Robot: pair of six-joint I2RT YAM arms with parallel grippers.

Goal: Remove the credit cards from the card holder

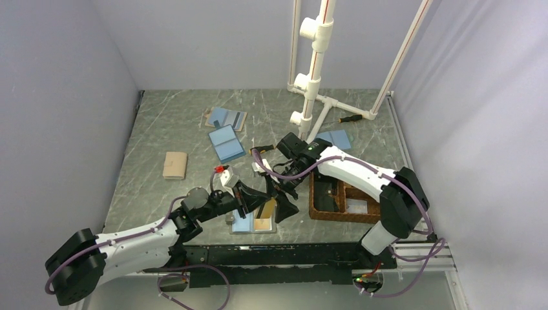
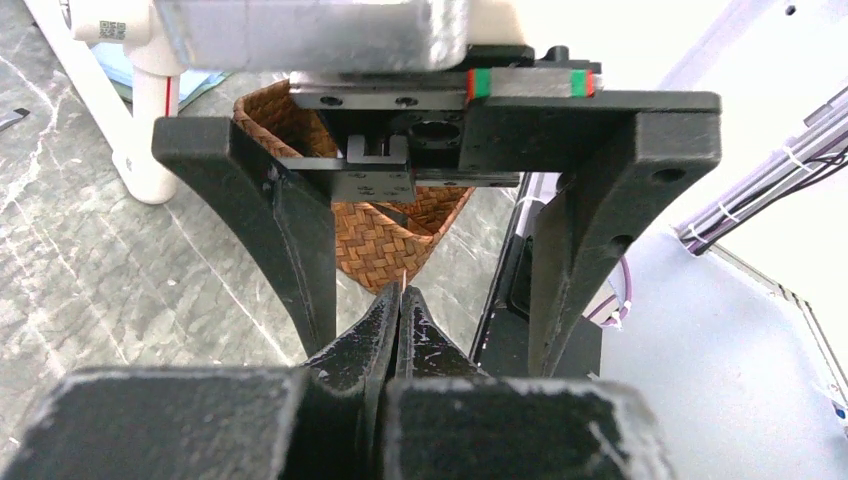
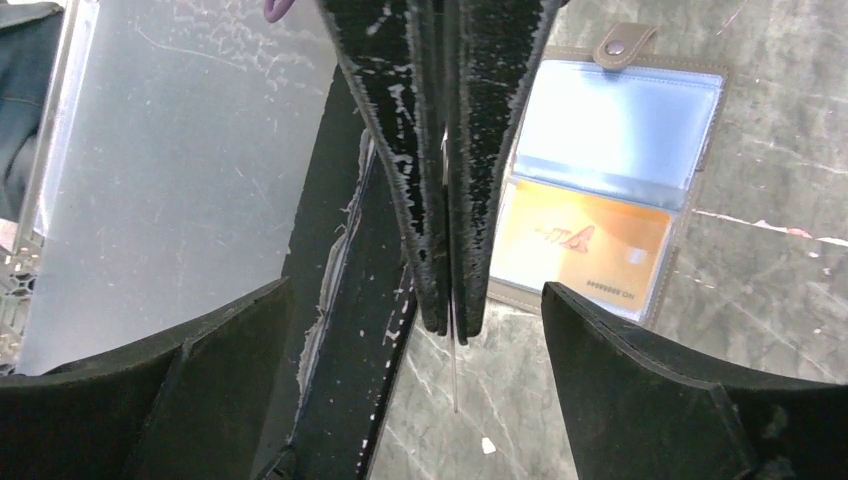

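An open card holder (image 1: 243, 221) with blue pockets lies at the front middle; the right wrist view shows a gold card (image 3: 585, 240) in its lower part. My left gripper (image 1: 261, 199) is shut above the holder, with a thin card edge (image 3: 454, 370) showing between its fingertips. My right gripper stands open around those fingertips; in the left wrist view its two dark fingers (image 2: 300, 260) stand apart on either side of the thin edge.
A woven basket (image 1: 346, 216) sits at the right. Other holders (image 1: 226, 145), a tan wallet (image 1: 174, 165), screwdrivers and a white pipe stand (image 1: 310, 84) occupy the table's back and left.
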